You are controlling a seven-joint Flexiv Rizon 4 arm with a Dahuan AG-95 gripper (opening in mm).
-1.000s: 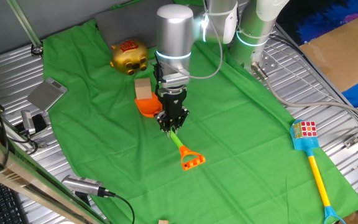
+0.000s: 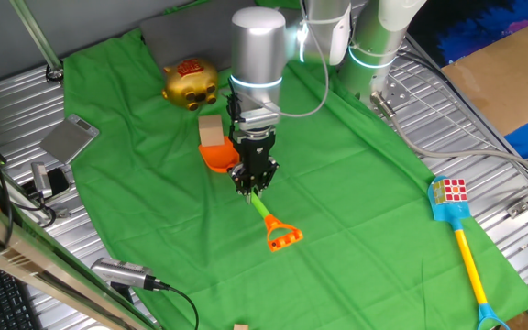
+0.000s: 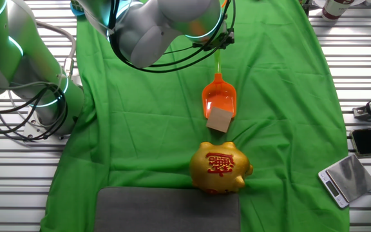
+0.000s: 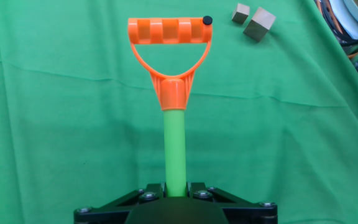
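A toy shovel has an orange scoop (image 3: 219,96), a green shaft (image 4: 175,149) and an orange D-shaped handle (image 4: 169,31). My gripper is shut on the green shaft, with a dark finger close against either side. In exterior view 1 the gripper (image 2: 254,188) sits between the scoop and the handle (image 2: 283,236), low over the green cloth. A wooden block (image 3: 219,120) rests at the scoop's front edge; whether it lies fully inside, I cannot tell. The arm hides part of the shaft in both exterior views.
Beyond the scoop stands a golden piggy bank (image 2: 191,83), near a dark grey pad (image 3: 166,209). A blue and yellow shovel (image 2: 467,257) carries a puzzle cube (image 2: 449,191) at the right. Two small wooden blocks (image 4: 260,24) lie past the handle. Much of the cloth is bare.
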